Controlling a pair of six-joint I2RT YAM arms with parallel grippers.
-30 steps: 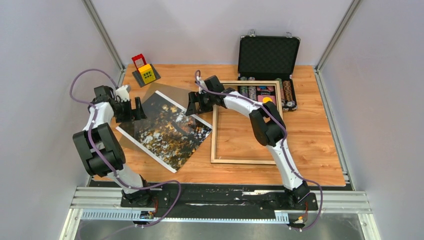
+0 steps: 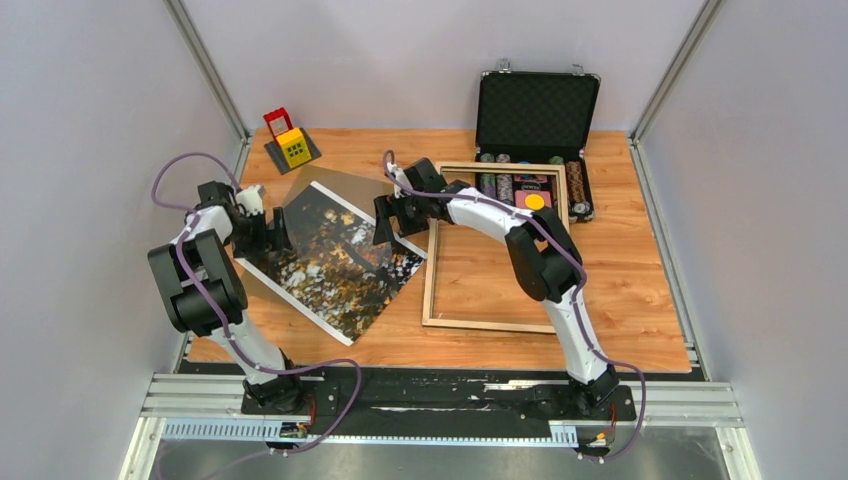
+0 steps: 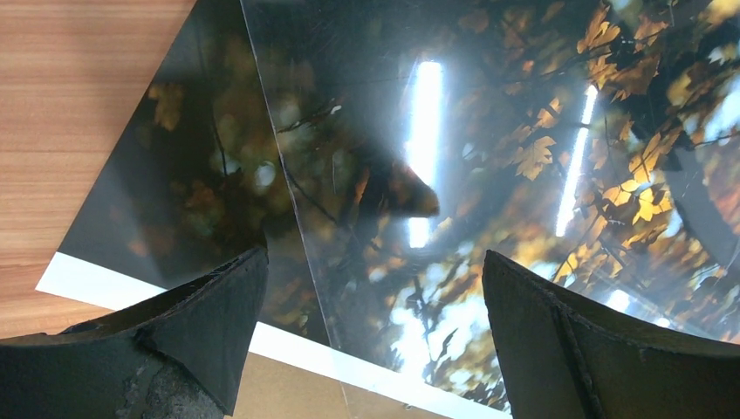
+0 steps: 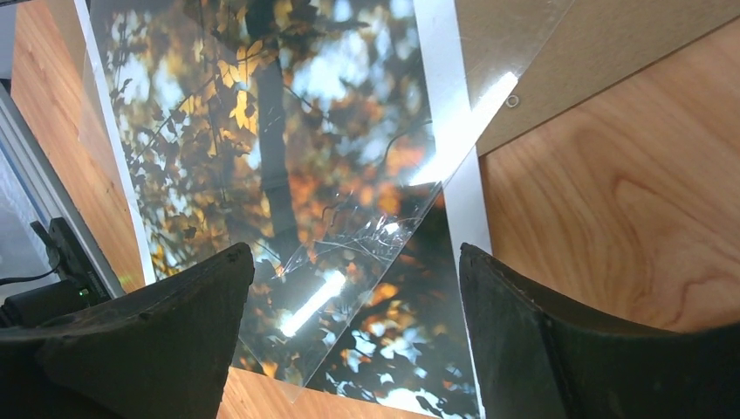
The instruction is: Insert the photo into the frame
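A large photo (image 2: 330, 265) of autumn leaves with white borders lies slanted on the left half of the table. Over it rests a clear sheet (image 4: 358, 218), turned at a different angle, with bright reflections on it. Under both is a brown backing board (image 2: 355, 187). To the right lies the empty wooden frame (image 2: 490, 325). My left gripper (image 2: 280, 230) is open over the photo's left corner; its fingers (image 3: 558, 340) straddle the white border from above. Across from it, my right gripper (image 2: 383, 220) stands open over the photo's right border, nothing between its fingers.
An open black case (image 2: 538, 110) with chips stands at the back right, the frame's far edge overlapping its front. A yellow and red toy (image 2: 293, 146) sits at the back left. Bare table (image 2: 625, 270) shows to the right of the frame.
Both grippers have shifted slightly: the left arm a little lower in the top view, the right arm a little lower too. The frame appears nudged slightly right. The photo has not moved.
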